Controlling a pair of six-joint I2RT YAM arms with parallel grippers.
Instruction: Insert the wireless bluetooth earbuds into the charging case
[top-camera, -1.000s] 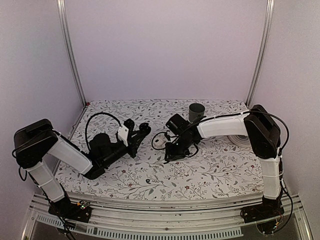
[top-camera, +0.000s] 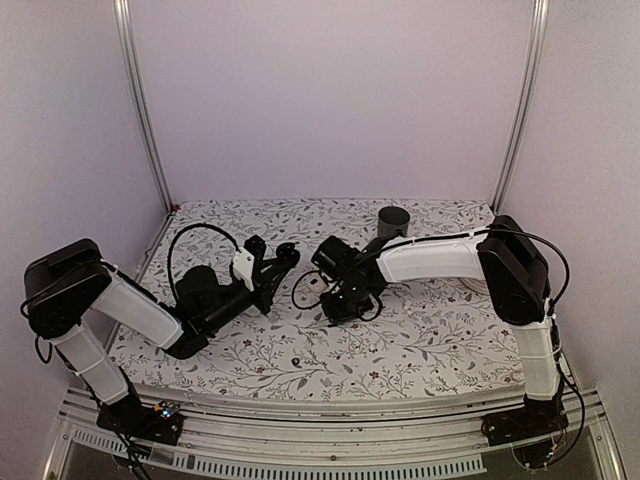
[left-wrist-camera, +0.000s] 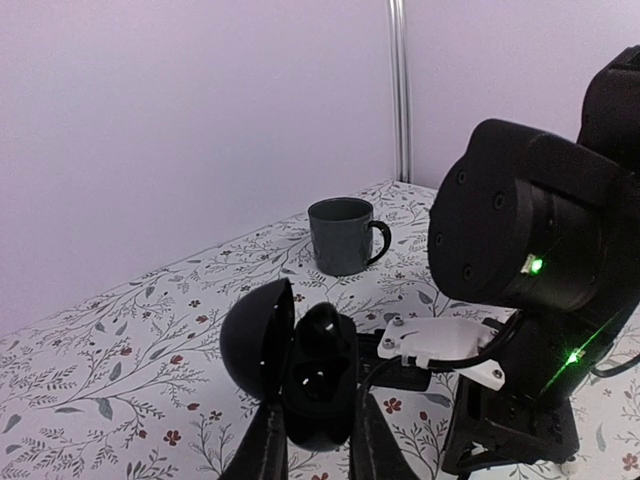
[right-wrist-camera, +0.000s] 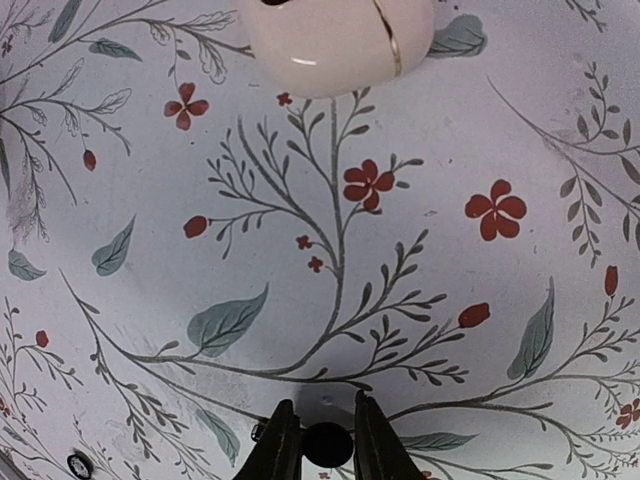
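Note:
My left gripper is shut on the black charging case (left-wrist-camera: 255, 335), held lid up above the table with its earbud slots visible. My right gripper hangs low over the table, fingers apart, with a black round piece, probably an earbud (right-wrist-camera: 328, 445), at its fingertips; whether they touch it is unclear. A second small dark piece (top-camera: 296, 361) lies on the table in front of that gripper, also at the lower left of the right wrist view (right-wrist-camera: 80, 465).
A pale pink object (right-wrist-camera: 340, 40) lies near my right gripper. A dark mug (left-wrist-camera: 340, 238) stands at the back right. The floral table (top-camera: 220, 370) is clear at the front, and a round pale item is partly hidden by the right arm.
My right gripper has moved somewhat to the left across the table. The left gripper and the case have stayed nearly still.

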